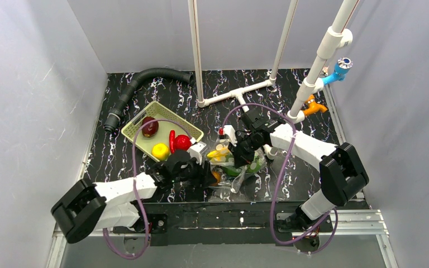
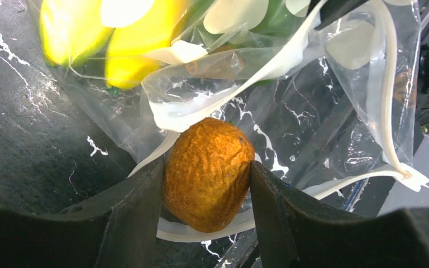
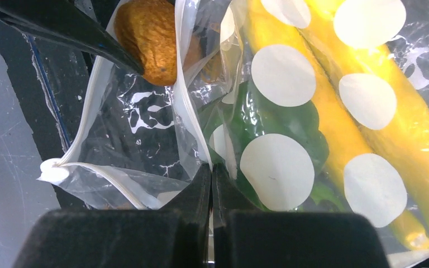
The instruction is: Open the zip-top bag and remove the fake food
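Observation:
Between the fingers of my left gripper is an orange-brown round fake food (image 2: 209, 173), at the bag's open mouth. The clear zip top bag (image 3: 145, 139) has white dots and a white zip rim. My right gripper is shut on the bag's rim, a thin edge of film running between its fingertips. Still inside the bag lie yellow long pieces (image 3: 363, 100) and a green piece (image 3: 268, 123). From above, both grippers are close together over the bag (image 1: 237, 173), the left one at its left side.
A pale green basket (image 1: 192, 127) stands behind my left arm, holding a dark red piece (image 1: 149, 127), a yellow one (image 1: 160, 151), a red pepper (image 1: 172, 140) and a red round one (image 1: 182, 143). White pipes (image 1: 223, 99) and a black hose (image 1: 128, 89) lie at the back.

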